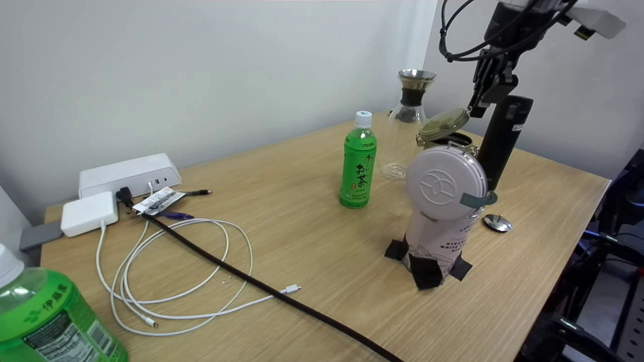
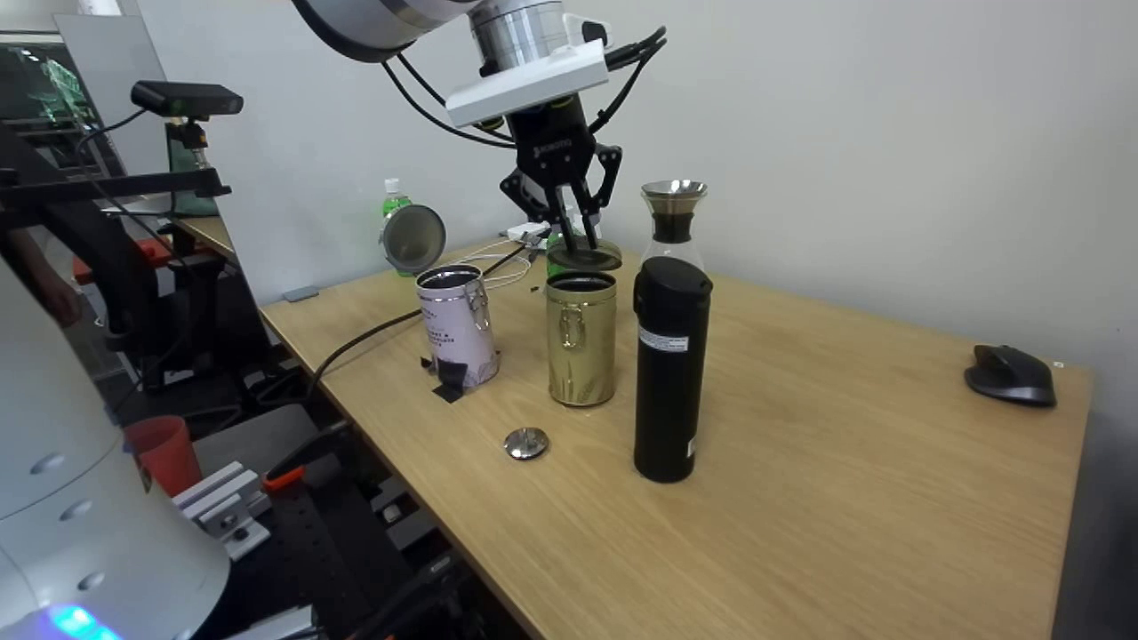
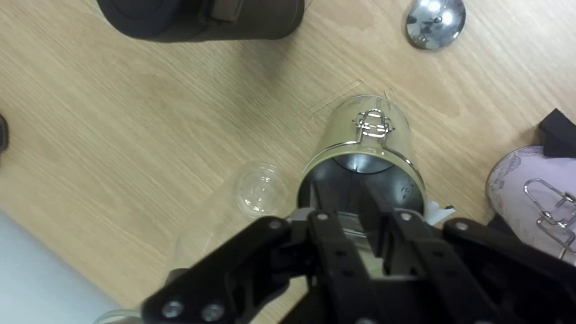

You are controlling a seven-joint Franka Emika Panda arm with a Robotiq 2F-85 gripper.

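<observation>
A gold canister (image 2: 581,368) stands upright on the table, its dark inside visible from above in the wrist view. Its lid (image 1: 444,124) is hinged up part way, tilted over the canister's mouth. At the raised edge of this lid, my gripper (image 2: 578,241) points down and is shut on it. Seen from the wrist, the gripper lies over the canister's mouth (image 3: 359,162); the fingers stand a little apart and hide most of the lid, so the exact contact is hard to see.
Beside the canister stand a tall black flask (image 2: 669,373), a glass carafe (image 1: 405,136) and a pink canister (image 2: 459,325) with its lid open, taped down. A small metal lid (image 2: 525,443) lies in front. A green bottle (image 1: 358,163) and cables are farther off.
</observation>
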